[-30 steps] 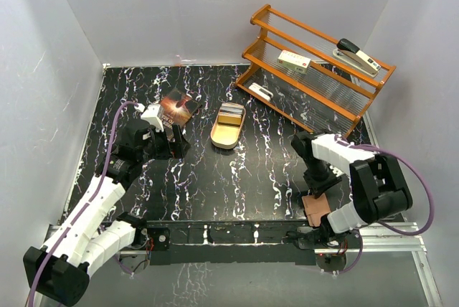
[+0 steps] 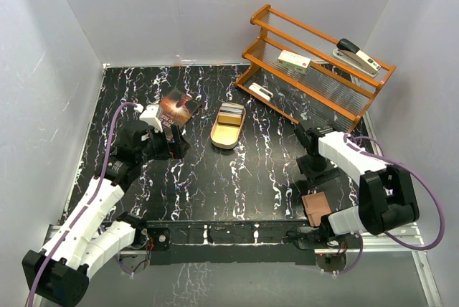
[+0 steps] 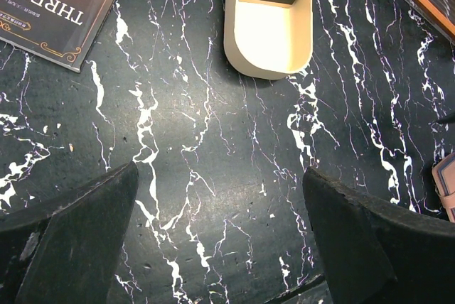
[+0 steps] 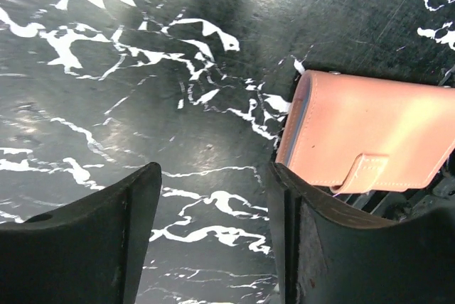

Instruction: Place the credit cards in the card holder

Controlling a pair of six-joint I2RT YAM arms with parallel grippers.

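Observation:
A tan leather card holder (image 2: 316,209) lies flat on the dark marbled table near the front right edge; its clasp strap shows in the right wrist view, where the holder (image 4: 377,130) fills the right side. My right gripper hangs behind it, fingers part open, with only tabletop between the fingers. Over the left of the table my left gripper stands wide open and empty. Several cards (image 2: 230,110) seem to stand upright at the back of a cream tray (image 2: 225,136) in mid-table; what they are is too small to tell.
A book (image 2: 178,108) lies behind the left gripper. The wooden rack (image 2: 301,86) at the back right bears a small box (image 2: 293,62), a stapler (image 2: 357,57) and a white object (image 2: 260,92). The middle front of the table is clear.
My right gripper has moved away from the card holder, toward the back of the table, leaving the holder more exposed in the top view. The left arm and the tray have stayed put.

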